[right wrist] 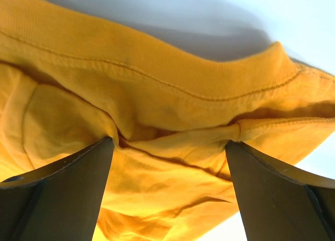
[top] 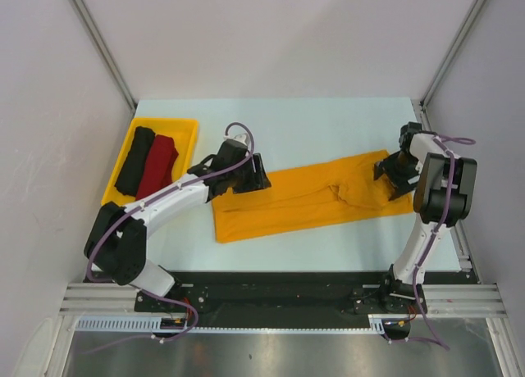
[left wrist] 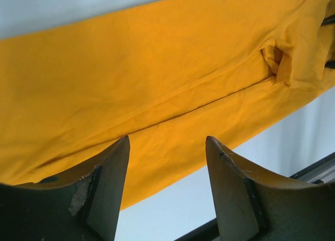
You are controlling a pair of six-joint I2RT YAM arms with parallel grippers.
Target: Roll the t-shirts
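Observation:
A yellow t-shirt (top: 283,203) lies folded into a long strip across the table, slanting up toward the right, with a bunched fold (left wrist: 280,60) near its right part. My left gripper hovers over the strip's left part, its fingers wide apart and only air between the fingers. Over the right end, my right gripper is open, its fingertips at the cloth. Wrinkled fabric and a hem (right wrist: 209,89) show between and beyond those fingers; whether they touch the cloth is hard to tell.
A yellow bin (top: 187,139) at the left holds a black roll (top: 135,161) and a dark red roll (top: 157,170). White table (top: 320,131) is bare behind the strip, and also in front of it.

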